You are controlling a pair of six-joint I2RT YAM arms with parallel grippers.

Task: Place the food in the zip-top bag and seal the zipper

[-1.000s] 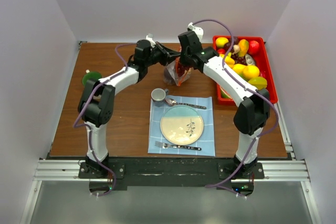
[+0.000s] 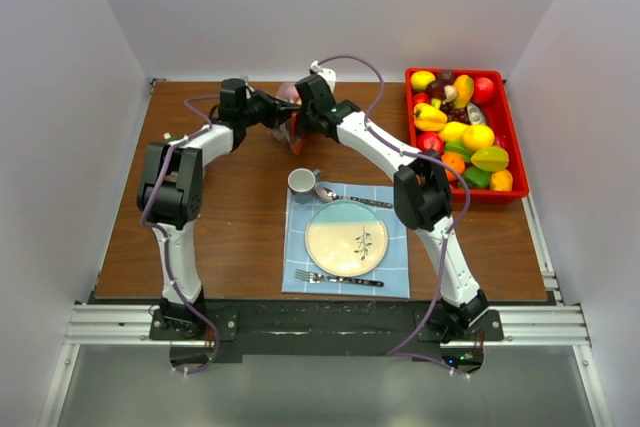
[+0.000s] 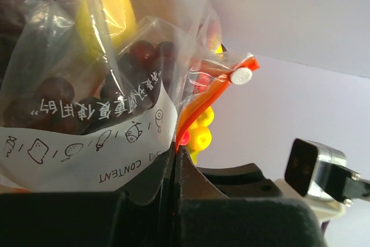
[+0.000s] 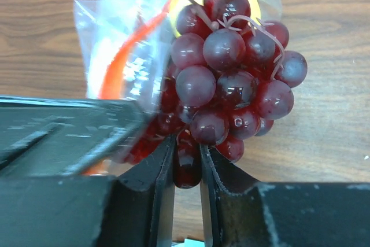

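Observation:
A clear zip top bag (image 3: 139, 154) with an orange zipper (image 3: 199, 107) hangs above the table's back half. My left gripper is shut on the bag's edge by the zipper. Through the film show a yellow food (image 3: 105, 15) and dark round fruit. Dark red grapes (image 4: 231, 79) bunch at the bag's mouth, partly outside the film; how far in they sit I cannot tell. My right gripper has a grape pinched between its narrow-set fingers. From above, both grippers meet around the bag (image 2: 285, 134), mostly covering it.
At the right stands a red basket (image 2: 522, 172) full of fruit and vegetables. In front of the bag are a grey mug (image 2: 302, 181) and a blue placemat (image 2: 398, 265) bearing a plate (image 2: 345, 259), spoon and fork. Bare table (image 2: 240, 237) lies at the left.
Both arms have moved left together, carrying the bag left over the table's back half. The right arm has drawn clear of the red basket except for its front left corner. The left arm now covers a green thing.

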